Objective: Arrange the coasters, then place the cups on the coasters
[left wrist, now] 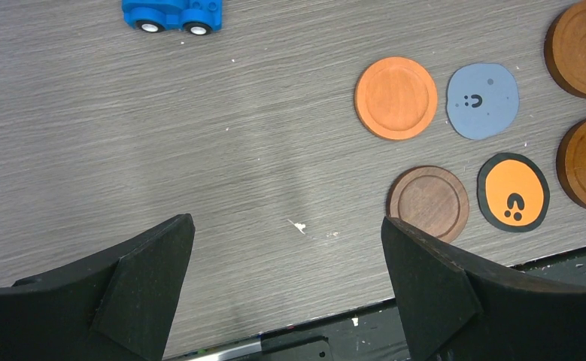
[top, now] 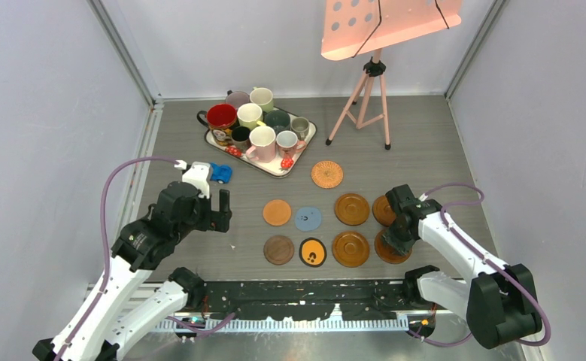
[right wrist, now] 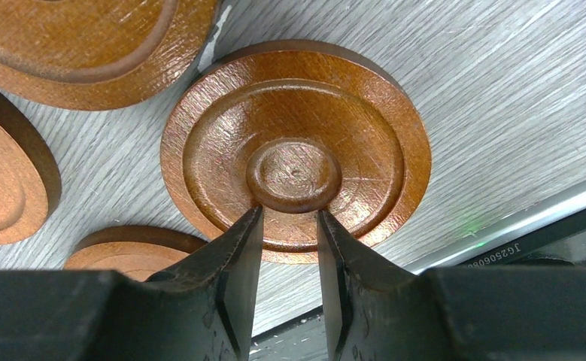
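Observation:
Several cups stand crowded on a tray (top: 279,171) at the back left in the top view, among them a red mug (top: 221,116) and a pink mug (top: 262,141). In the middle and right of the table lie the coasters, including an orange coaster (left wrist: 396,98), a blue coaster (left wrist: 483,101) and several brown wooden ones. My left gripper hangs open over bare table, left of the coasters. Over the near-right wooden coaster (right wrist: 296,113) my right gripper points down, its fingers a narrow gap apart and nothing held between them.
A blue toy car (top: 220,174) sits just in front of the tray. The pink stand's tripod (top: 368,98) occupies the back right. Between the left gripper and the coasters the table is bare. A dark rail (top: 305,291) runs along the front edge.

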